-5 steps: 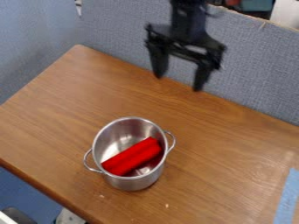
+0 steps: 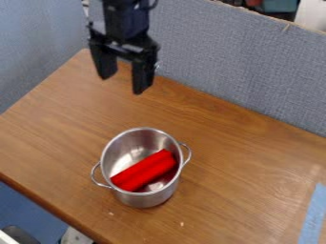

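Observation:
A steel pot (image 2: pixel 167 189) with two wire handles stands on the wooden table (image 2: pixel 242 176) at the lower middle. A red cylindrical object (image 2: pixel 144 170) lies inside it at a slant. My black gripper (image 2: pixel 124 78) hangs high at the upper left, well behind and above the pot, its two fingers apart with nothing visible between them.
A grey panel (image 2: pixel 242 67) runs along the back of the table. A light blue strip (image 2: pixel 311 214) lies at the lower right edge. The right and middle of the table are otherwise clear. Dark items at the lower left corner are cut off.
My gripper has moved left across the back of the table, from right of centre to the upper left. The pot and red object have not moved.

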